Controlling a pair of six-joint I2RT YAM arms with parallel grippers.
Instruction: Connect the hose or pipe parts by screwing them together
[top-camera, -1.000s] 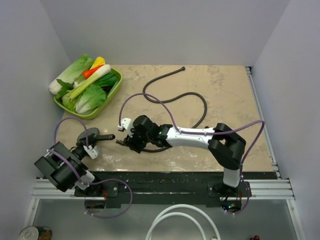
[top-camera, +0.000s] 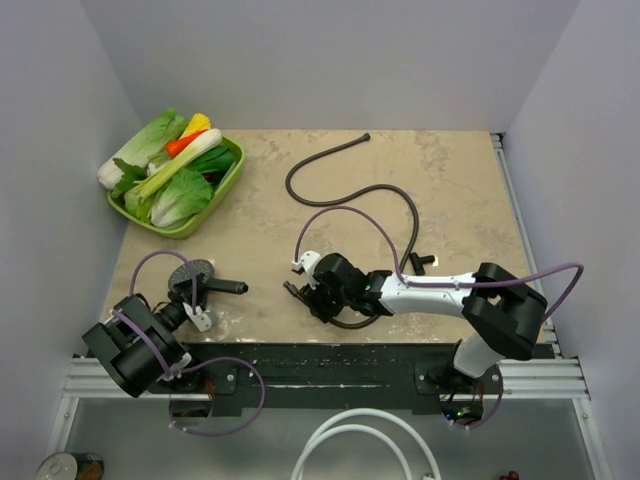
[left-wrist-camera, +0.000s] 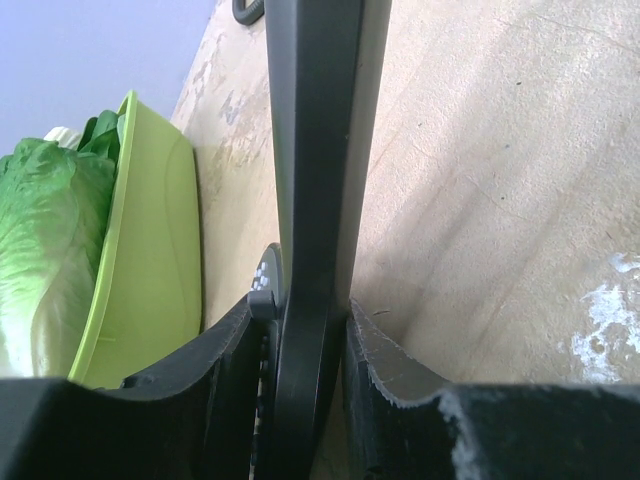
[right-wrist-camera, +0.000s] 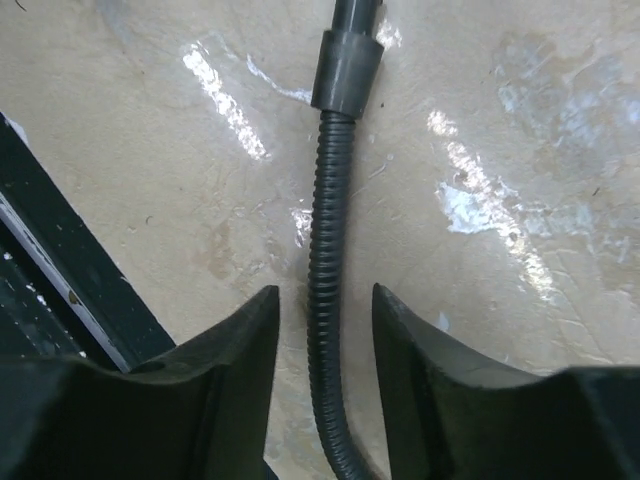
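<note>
In the left wrist view my left gripper is shut on a dark showerhead (left-wrist-camera: 320, 170), seen from above as a round head (top-camera: 198, 270) with its handle (top-camera: 226, 286) pointing right. My right gripper stands open above the ribbed dark hose (right-wrist-camera: 328, 220), its fingers either side of it in view; whether they touch it I cannot tell. The hose's end fitting (right-wrist-camera: 343, 75) lies on the table, pointing left toward the showerhead in the top view. The rest of the hose (top-camera: 380, 187) winds to the back of the table.
A green basket of vegetables (top-camera: 215, 200) stands at back left, close beside the left gripper. A small dark piece (top-camera: 422, 262) lies right of the hose, partly behind the right arm. The table's front edge is close to both grippers. The back right is clear.
My right gripper has moved right, away from the showerhead, and the hose end has shifted right with its lower stretch. My left gripper with the showerhead has shifted slightly right.
</note>
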